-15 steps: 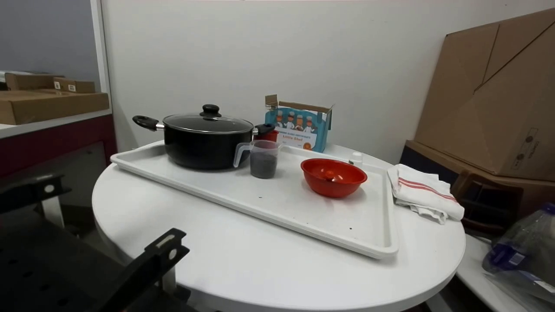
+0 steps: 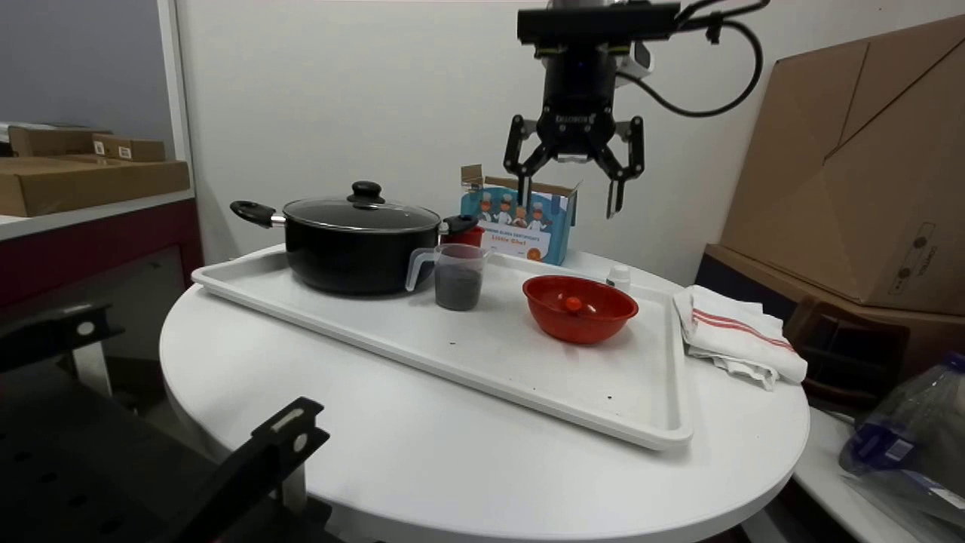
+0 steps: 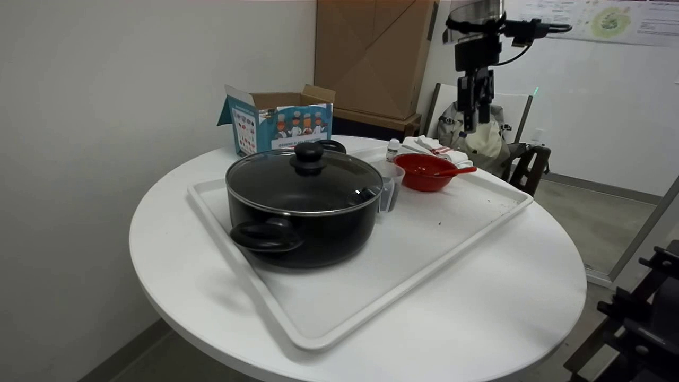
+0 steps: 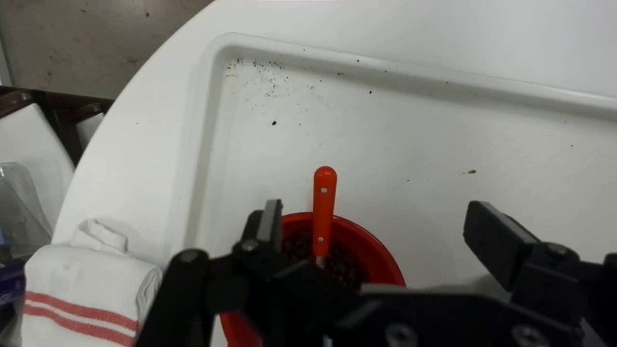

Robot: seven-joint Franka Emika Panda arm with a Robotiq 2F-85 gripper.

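My gripper [image 2: 567, 207] hangs open in the air above the tray's right part, well clear of the red bowl [image 2: 579, 312]. Nothing is between its fingers. In the wrist view the bowl is partly hidden behind the gripper's dark linkage; dark bits lie inside it. A utensil with an orange-red handle [image 4: 324, 202] leans over the bowl's rim, and its lower end is hidden. A clear measuring cup [image 2: 458, 280] with dark contents stands left of the bowl. The black pot [image 3: 302, 216], its glass lid [image 3: 267, 181] on, sits at the tray's other end.
The white tray [image 2: 434, 360] lies on a round white table [image 2: 389, 452]. A small white bottle [image 3: 392, 149] stands behind the bowl. A folded towel [image 2: 737, 330] rests beside the tray, and a blue cardboard box [image 2: 520, 222] stands behind it. The tray's front area is free apart from specks.
My gripper and arm have come into exterior view 1 at the top, above the bowl; one second ago they were out of it. The utensil handle still shows in the bowl there.
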